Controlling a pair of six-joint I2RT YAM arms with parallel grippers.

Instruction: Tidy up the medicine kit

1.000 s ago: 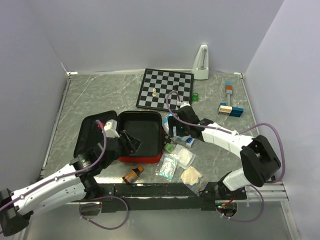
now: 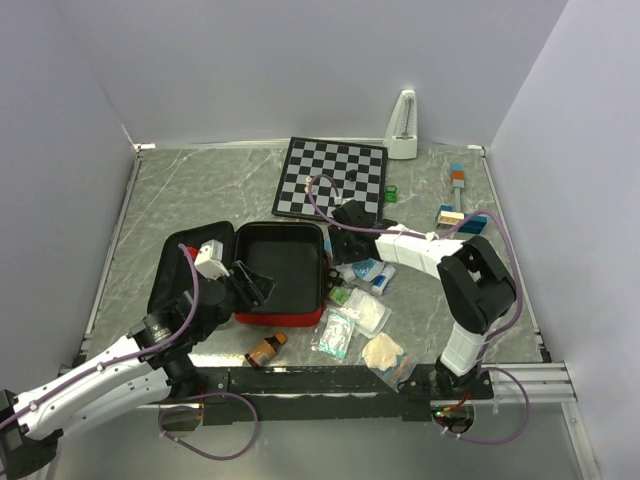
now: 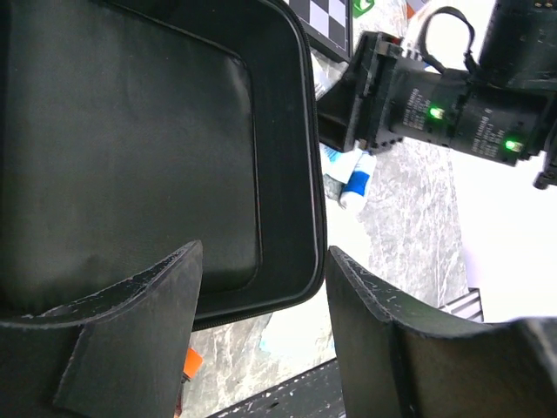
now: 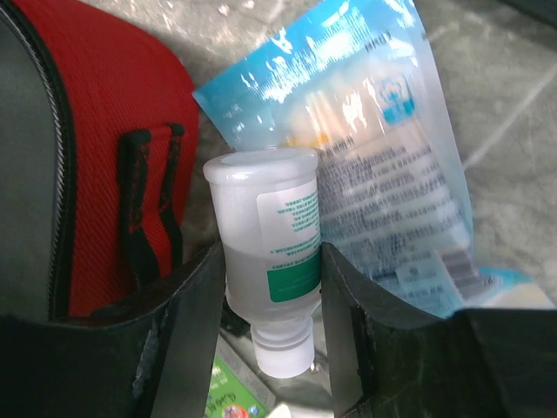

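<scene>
My right gripper is shut on a white bottle (image 4: 261, 205) with a green and white label, cap end toward the camera's bottom edge. The bottle is right beside the red side of the medicine case (image 4: 91, 57), over a blue and clear packet (image 4: 383, 165). From above, the right gripper hides the bottle. The case (image 2: 280, 321) lies unfolded, its black main compartment looking empty. Over that compartment's left part my left gripper stands open, nothing between its fingers.
A brown bottle (image 2: 266, 349) lies in front of the case. Flat packets (image 2: 335, 332), a gauze bag (image 2: 383, 352) and a blue-white tube (image 2: 383, 279) lie to its right. Behind are a chessboard (image 2: 330, 165) and a white metronome (image 2: 402, 125). Table at far right is mostly clear.
My right gripper has come in toward the case and is now closed around the white bottle. The left arm has shifted only slightly.
</scene>
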